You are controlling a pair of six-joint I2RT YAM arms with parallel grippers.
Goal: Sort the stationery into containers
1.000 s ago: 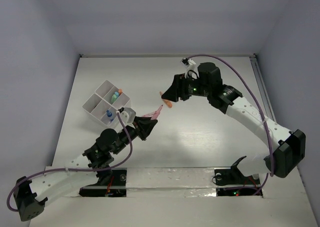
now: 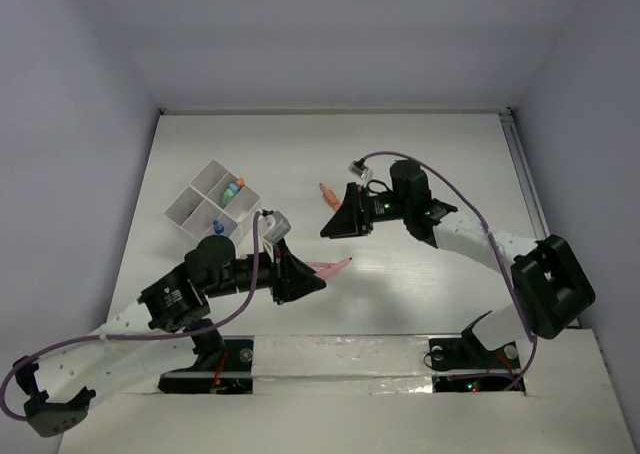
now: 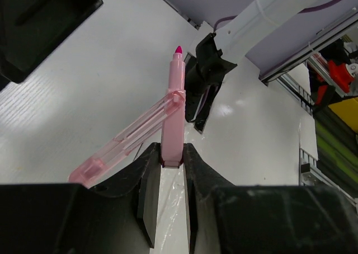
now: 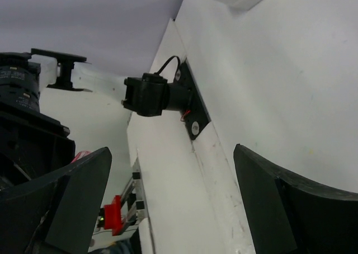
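Note:
A pink marker (image 3: 174,114) with its tip bared stands upright in my left gripper, which is shut on its lower end. A clear pink piece, perhaps its cap (image 3: 128,139), slants off the marker's side. From above, my left gripper (image 2: 318,279) is near the table's middle front. My right gripper is open and empty, above and right of the left one in the top view. An orange marker (image 2: 329,195) lies on the table, just beyond the right gripper. The white compartment box (image 2: 183,191) sits at the left.
Inside the box are a blue-capped item (image 2: 218,227) and, in another compartment, several green, blue and orange pieces (image 2: 232,191). The right half of the table (image 2: 460,274) is bare, and the two grippers are close together.
My left gripper has moved right and toward the front with the pink marker. The right gripper has come toward the front, away from the orange marker, since a second ago.

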